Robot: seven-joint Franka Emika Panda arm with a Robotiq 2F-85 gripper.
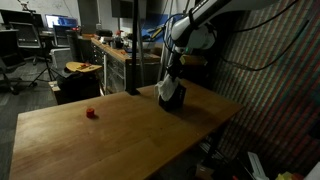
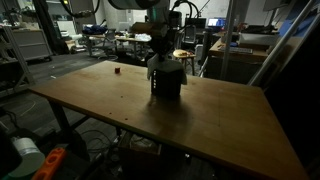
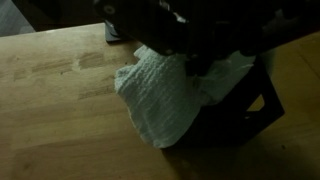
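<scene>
A white textured cloth (image 1: 168,87) hangs over the rim of a black open box (image 1: 174,102) on the wooden table. In exterior view 2 the same cloth (image 2: 160,66) covers much of the top of the box (image 2: 168,88). My dark gripper is shut and sits low over the box, right at the cloth. In the wrist view the cloth (image 3: 160,102) spills out beside the fingers, over the near side of the box (image 3: 235,122). Shadow hides the fingertips, so whether any cloth is pinched between them does not show.
A small red object (image 1: 90,113) sits toward the far left of the table (image 1: 110,145). Most of the tabletop is bare. Chairs (image 1: 28,40) and a cluttered bench stand behind.
</scene>
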